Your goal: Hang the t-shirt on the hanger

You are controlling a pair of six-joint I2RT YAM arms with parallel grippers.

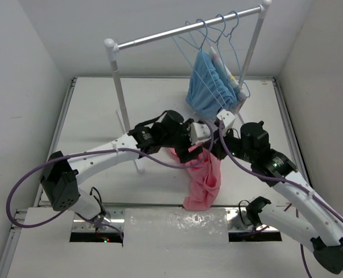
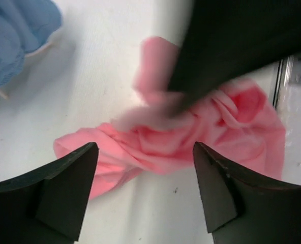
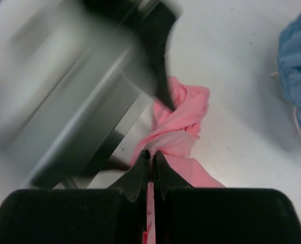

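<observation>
The pink t-shirt (image 1: 201,188) is bunched on the white table beneath both wrists. My left gripper (image 1: 192,147) is beside the right one over the shirt; in the left wrist view its fingers (image 2: 49,203) stand apart, with pink cloth below and no visible hold. My right gripper (image 1: 221,147) is shut, with pink fabric running up to its fingertips (image 3: 153,168) in the right wrist view, apparently pinched there. A large blurred dark and grey body, the other arm's wrist, blocks part of both wrist views.
A white rack (image 1: 160,35) carries several blue hangers (image 1: 232,43), with folded blue cloth (image 1: 203,92) and a pale garment at the right. The table's left half (image 1: 90,116) is mostly clear, apart from the rack's foot.
</observation>
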